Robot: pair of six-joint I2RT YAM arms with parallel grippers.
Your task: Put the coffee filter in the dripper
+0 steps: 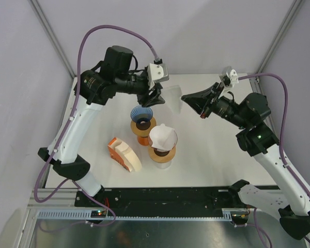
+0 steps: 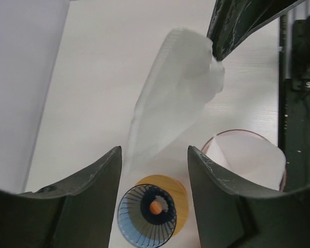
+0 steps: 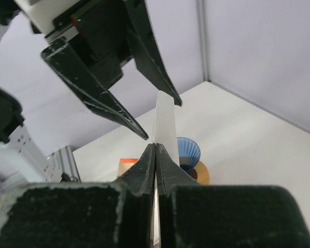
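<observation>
A white paper filter [image 1: 173, 98] hangs upright between my grippers, held at the tips of my shut right gripper [image 1: 188, 101]. In the right wrist view it rises edge-on from those fingertips. My left gripper [image 1: 154, 95] stands open at the filter's other side, its fingers around it in the right wrist view. Below are a blue ribbed dripper [image 2: 137, 217] on a wooden ring and a second holder [image 1: 164, 157] with white filters [image 1: 163, 135] in it.
An orange-and-white filter pack [image 1: 125, 154] lies at the front left. The white table [image 1: 217, 160] is clear on the right; walls border it at the back and sides.
</observation>
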